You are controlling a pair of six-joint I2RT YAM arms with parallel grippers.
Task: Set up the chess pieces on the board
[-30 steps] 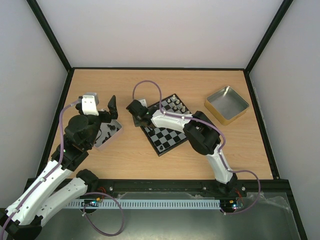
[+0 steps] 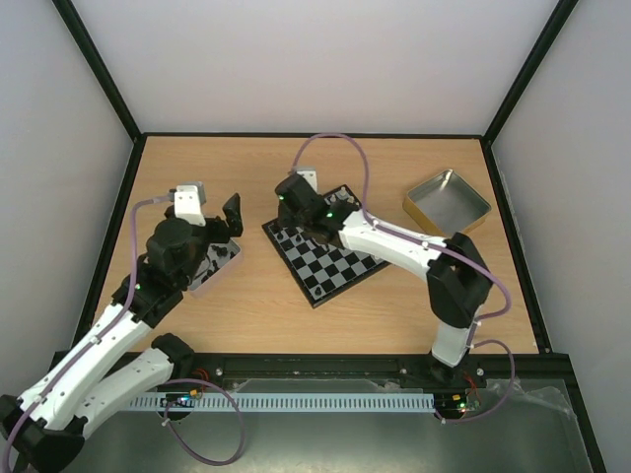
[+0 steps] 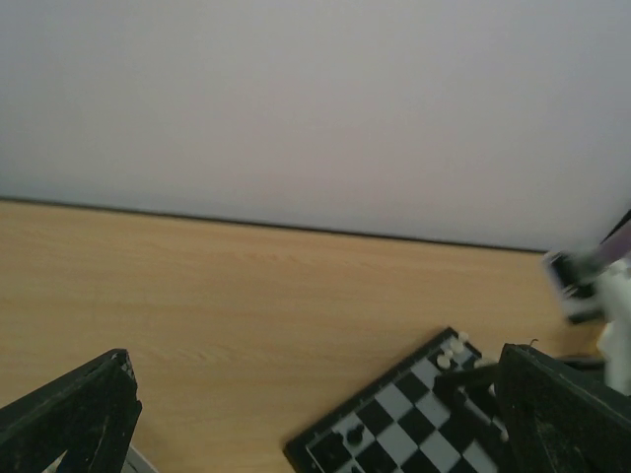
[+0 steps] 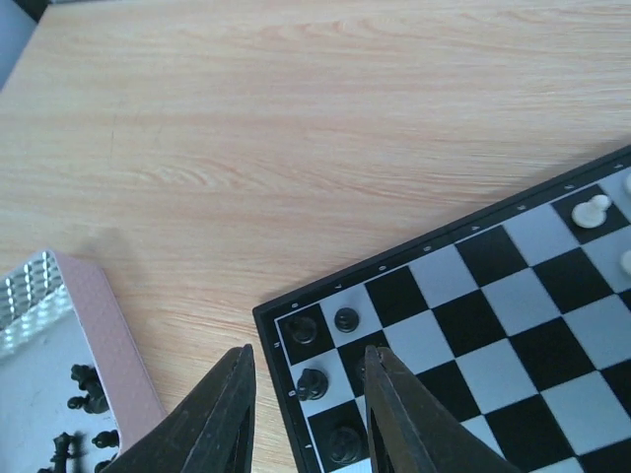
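Observation:
The chessboard (image 2: 325, 266) lies mid-table; in the right wrist view several black pieces (image 4: 313, 384) stand at its near-left corner and white pieces (image 4: 591, 212) at the upper right. My right gripper is above that corner, fingers apart, no piece visible held; one dark piece is partly hidden behind a finger. A pink-walled box (image 4: 108, 345) left of the board holds loose black pieces. My left gripper is raised near that box, open and empty.
A tan box with a metal interior (image 2: 449, 202) sits on the table's right. Bare wood lies behind and in front of the board. Both arms reach in from the front edge.
My right arm has risen and extended, its head moving up and right from the board's left corner. My left arm has shifted slightly rightward.

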